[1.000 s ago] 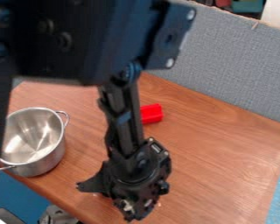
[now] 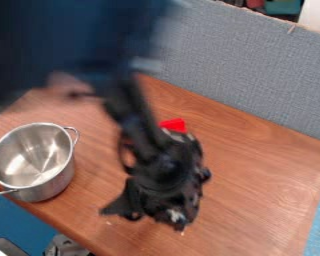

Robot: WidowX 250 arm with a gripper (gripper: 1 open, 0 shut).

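My black gripper (image 2: 149, 205) hangs low over the middle of the wooden table, blurred by motion, and its fingers are too smeared to show how far apart they are. Behind the arm, a red object (image 2: 174, 125) lies on the table, partly hidden. A steel pot (image 2: 36, 155) with wire handles stands at the left edge of the table.
The wooden table (image 2: 256, 170) is clear on the right, with a blue strip (image 2: 318, 225) at its right edge. A grey padded wall (image 2: 243, 70) runs along the back. Below the table's front left edge is a blue surface with metal parts.
The upper arm has shifted up and left, uncovering more of the back wall, and is now blurred. The gripper has moved slightly. The pot stays in place.
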